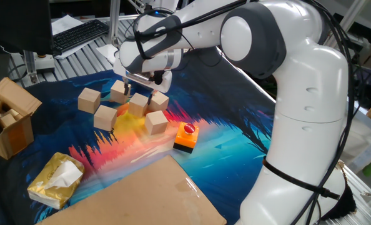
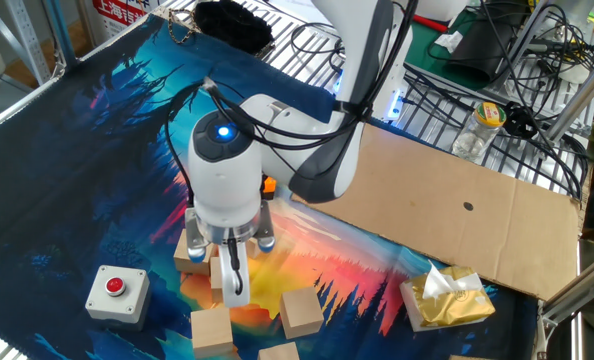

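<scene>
Several plain wooden cubes lie spread on the colourful cloth [image 1: 229, 119]. In exterior view 1, one cube [image 1: 89, 100] is at the left, another cube [image 1: 105, 117] sits in front, and a third cube [image 1: 155, 123] is nearest the orange button box. Over the back cubes hangs my gripper [image 1: 138, 92], pointing down with its fingers spread apart. Below and in front of that gap is a middle cube [image 1: 137, 105]; nothing shows gripped. In exterior view 2 the gripper [image 2: 231, 250] partly covers the cubes beneath it, and its fingertips' height over them is unclear.
An orange box with a red button [image 1: 186, 137] stands right of the cubes. A white button box [image 2: 118, 297], a tissue pack [image 1: 57, 180], an open carton [image 1: 9, 125] and a large cardboard sheet [image 1: 135, 199] surround the area. Cloth right of the orange box is bare.
</scene>
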